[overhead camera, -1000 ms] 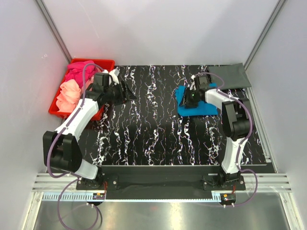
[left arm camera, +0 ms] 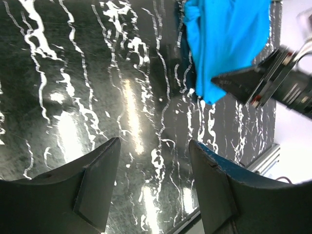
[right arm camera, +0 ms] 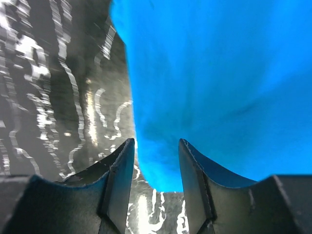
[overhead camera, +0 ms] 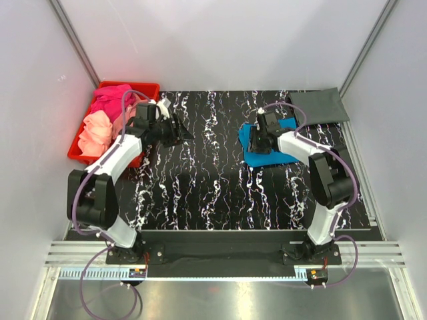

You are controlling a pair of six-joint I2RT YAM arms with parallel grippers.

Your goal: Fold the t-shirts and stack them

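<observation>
A blue t-shirt lies folded into a rough rectangle on the right half of the black marbled table. My right gripper is over its left part, open; in the right wrist view the shirt's left edge runs below the open fingers. My left gripper hangs open over bare table, right of the red bin, with nothing between its fingers. The bin holds pink and salmon t-shirts.
A grey-green board lies at the back right corner. The middle and front of the table are clear. White walls stand at both sides and the back.
My right gripper has moved left and toward the front, and the blue shirt has shifted slightly the same way. My left arm has shifted slightly.
</observation>
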